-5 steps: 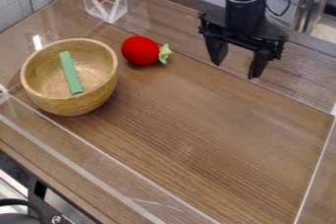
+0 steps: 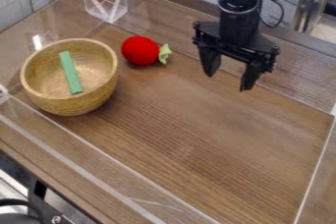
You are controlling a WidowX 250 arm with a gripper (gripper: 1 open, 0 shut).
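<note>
My black gripper (image 2: 237, 65) hangs from the arm at the upper right, low over the wooden table (image 2: 197, 149); whether it is open or shut is hard to tell. Left of it lies a red round object (image 2: 140, 50) with a small green piece at its right side. A wooden bowl (image 2: 98, 88) at the left holds a green bar (image 2: 71, 73).
A clear, pale frame-like object (image 2: 108, 4) stands at the back left. The front and right of the table are bare. A black cable or part (image 2: 16, 210) shows at the bottom left corner.
My gripper has moved slightly left and toward the front of the table. The bowl, green bar and red object have not moved.
</note>
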